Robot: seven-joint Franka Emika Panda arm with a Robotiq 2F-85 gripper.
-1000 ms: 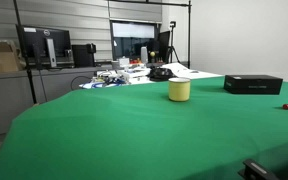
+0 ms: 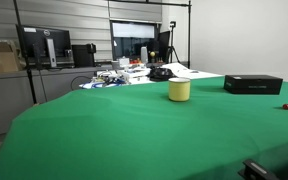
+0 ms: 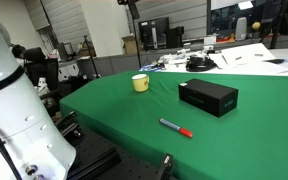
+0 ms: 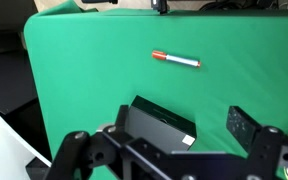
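In the wrist view my gripper is open, with its fingers wide apart and nothing held between them. Below it a black box (image 4: pixel 160 127) lies on the green table, partly covered by the gripper body. A marker with a red end (image 4: pixel 176 59) rests apart from the box, clear of the fingers. Exterior view 2 shows the same box (image 3: pixel 208 98), the marker (image 3: pixel 176 128) and a yellow cup (image 3: pixel 140 83) standing upright farther back. The cup (image 2: pixel 179 90) is also plain in exterior view 1, left of the box (image 2: pixel 253 85).
Papers (image 3: pixel 252 60) and clutter (image 2: pixel 134 72) cover the far end of the table. A black clamp-like part (image 3: pixel 166 166) sits at the near edge. The white arm (image 3: pixel 29 130) fills the left of exterior view 2. Much of the green surface (image 2: pixel 104 130) is bare.
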